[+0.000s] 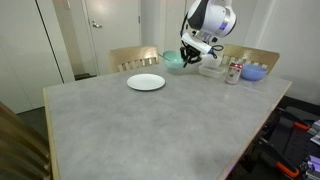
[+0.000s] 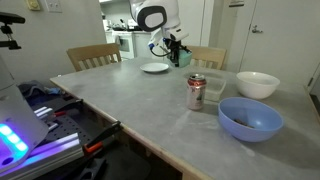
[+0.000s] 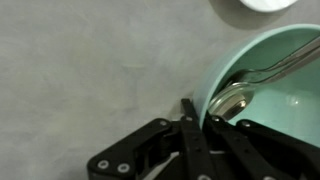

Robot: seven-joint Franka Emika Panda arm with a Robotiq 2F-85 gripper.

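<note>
A mint-green bowl point(image 1: 171, 58) hangs near the far edge of the table, its rim caught in my gripper point(image 1: 186, 57). In the wrist view the gripper is shut on the bowl wall point(image 3: 214, 72). Metal spoons point(image 3: 232, 100) lie inside the bowl. Exterior view 2 shows the bowl point(image 2: 184, 59) under the arm, partly hidden by it. To its left on the table is a round white plate point(image 1: 146, 82), whose edge point(image 3: 265, 3) also shows at the top of the wrist view.
A clear container point(image 2: 212, 84), a can point(image 2: 195, 92), a blue bowl point(image 2: 251, 119) and a white bowl point(image 2: 257, 85) stand on the right side. The table's front and left point(image 1: 130, 125) are bare. Chairs point(image 1: 135, 57) line the far side.
</note>
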